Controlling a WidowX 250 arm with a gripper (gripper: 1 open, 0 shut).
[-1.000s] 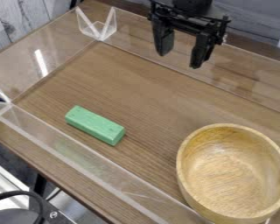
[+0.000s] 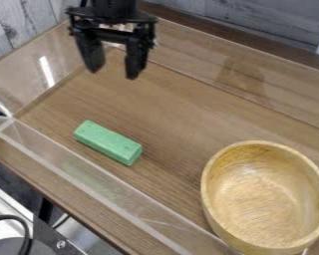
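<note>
My gripper [image 2: 112, 55] is at the upper left over the wooden surface, dark and blurred, its two fingers hanging apart with nothing visible between them. A green block [image 2: 108, 141] lies lower left, below the gripper and apart from it. A round tan bowl [image 2: 262, 194] sits at the lower right.
The wooden surface [image 2: 189, 90] is clear across the middle and upper right. Transparent edges [image 2: 43, 159] run along the lower left, with a black cable near the corner. A white object shows at the right edge, and something pale is partly hidden behind the arm.
My gripper has moved from the upper right and middle across to the upper left. The green block and the bowl have stayed where they were.
</note>
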